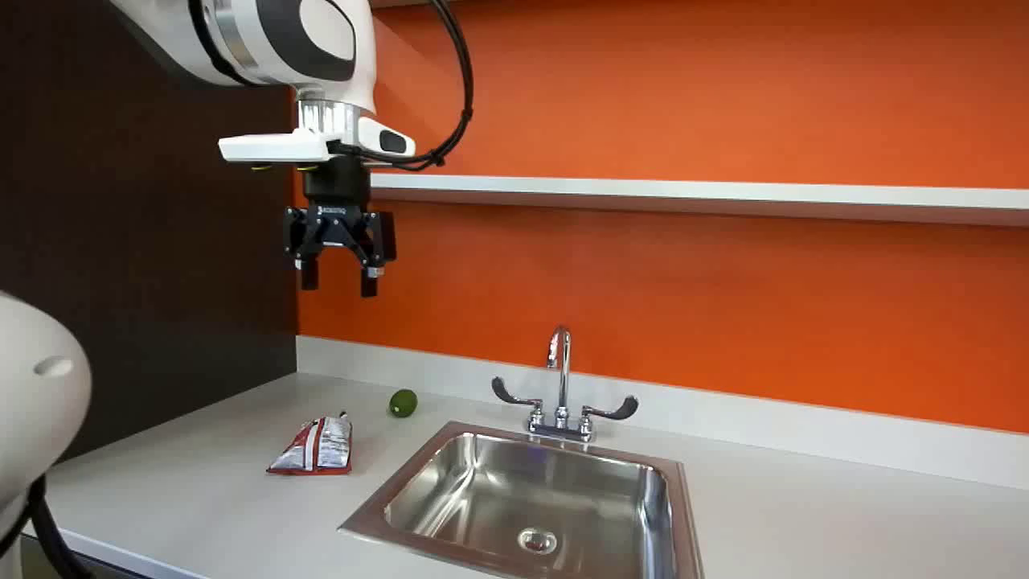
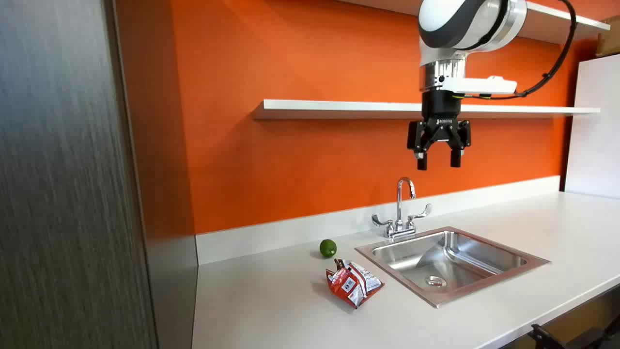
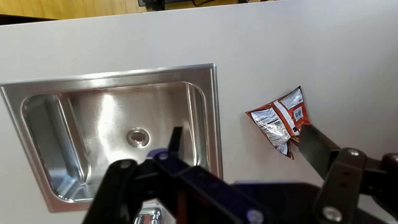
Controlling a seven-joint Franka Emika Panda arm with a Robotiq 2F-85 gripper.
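Observation:
High above the counter hangs my gripper [image 1: 339,285], open and with empty space between its fingers. The second exterior view also shows the gripper [image 2: 439,164] well clear of everything below. A red and silver snack bag [image 1: 323,445] lies on the counter left of the sink. Its printed back faces up in the wrist view, where one finger overlaps the edge of the bag [image 3: 278,123]. Behind the bag, closer to the back wall, rests a green avocado or lime [image 2: 328,248]; the wrist view does not show it. The steel sink [image 1: 424,516] is empty.
A chrome faucet [image 1: 562,376] with two lever handles stands at the sink's back edge. A white shelf [image 2: 348,107] runs along the orange wall. A dark panel [image 1: 145,222] closes off the left end. The counter [image 1: 820,511] right of the sink is clear.

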